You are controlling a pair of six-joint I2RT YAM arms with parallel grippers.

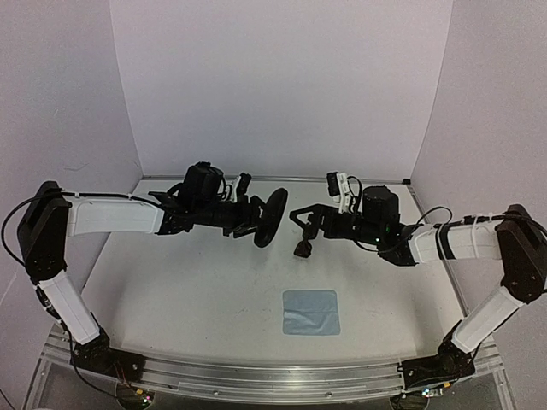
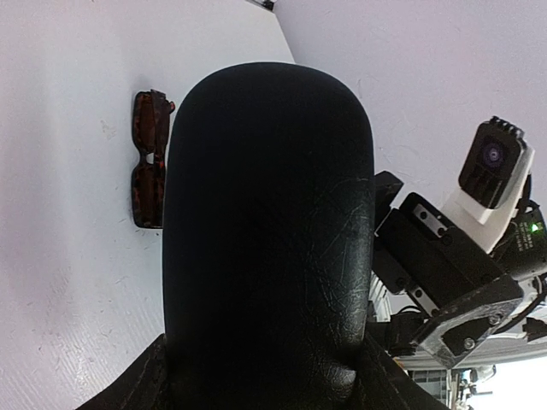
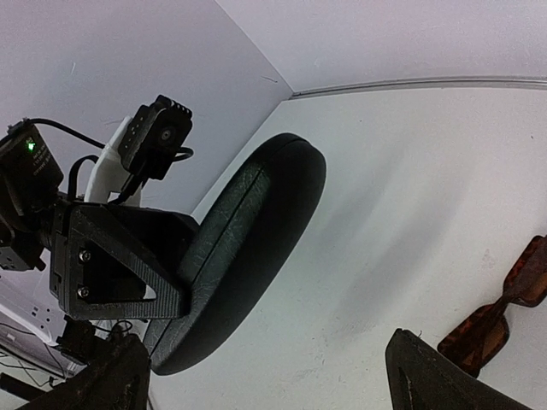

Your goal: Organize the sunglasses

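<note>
A black oblong sunglasses case (image 1: 270,219) is held above the table by my left gripper (image 1: 254,218), which is shut on it. The case (image 2: 269,231) fills the middle of the left wrist view, hiding most of those fingers. In the right wrist view the case (image 3: 256,231) is tilted and looks closed, a seam running along its side. My right gripper (image 1: 295,215) stands open, facing the case across a gap, with nothing between its fingers. Tortoiseshell sunglasses (image 2: 149,160) lie on the table; from above, the right gripper partly covers these sunglasses (image 1: 303,248).
A light blue cloth (image 1: 310,313) lies flat towards the table's front. Bare white table (image 1: 188,299) spreads out to the left of it. Walls (image 1: 282,85) stand at the back and on both sides.
</note>
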